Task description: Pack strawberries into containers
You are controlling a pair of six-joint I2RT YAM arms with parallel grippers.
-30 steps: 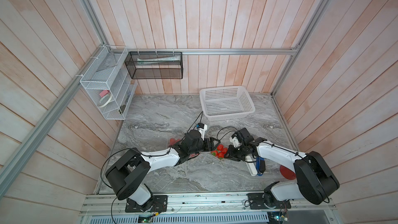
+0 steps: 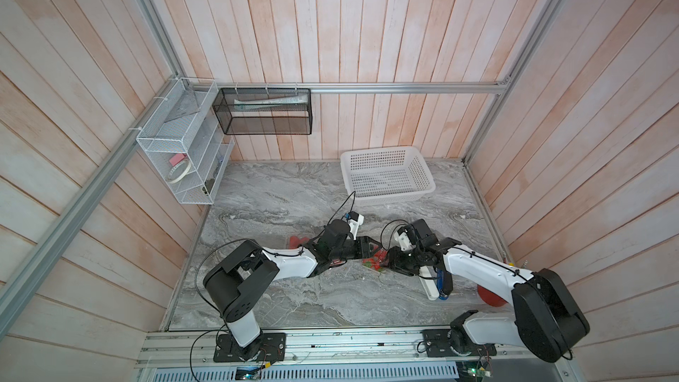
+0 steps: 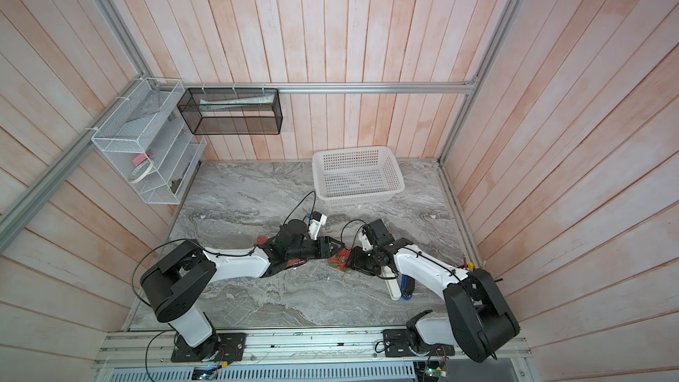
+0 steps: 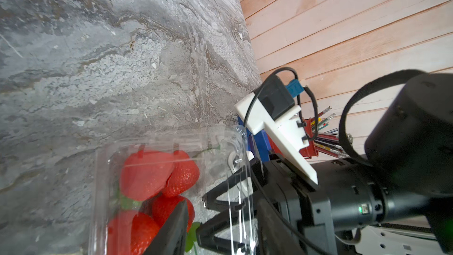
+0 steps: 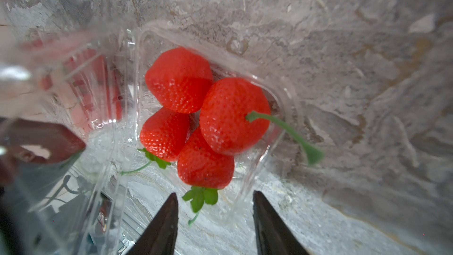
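A clear hinged container (image 5: 278, 94) holds several strawberries (image 5: 231, 115); one stem (image 5: 295, 137) pokes over the rim. Its transparent lid stands raised, tilted partly over the fruit, and the strawberries (image 4: 146, 174) show through it in the left wrist view. My left gripper (image 2: 375, 246) is at the lid's side, its fingers (image 4: 172, 231) apart; contact with the lid cannot be told. Across from it, my right gripper is at a container corner, fingers (image 5: 162, 226) apart, with the corner lying ahead between them.
More red fruit (image 2: 295, 242) lies left, partly under the left arm. A white basket (image 2: 389, 177) stands at the back. Beside the right gripper are a white object (image 2: 429, 284) and a blue-black object (image 2: 444, 283). The front left tabletop is clear.
My left gripper has moved a little to the right, close to the right one. The strawberries now look hazier, seen through the lid. The right gripper has stayed nearly in place.
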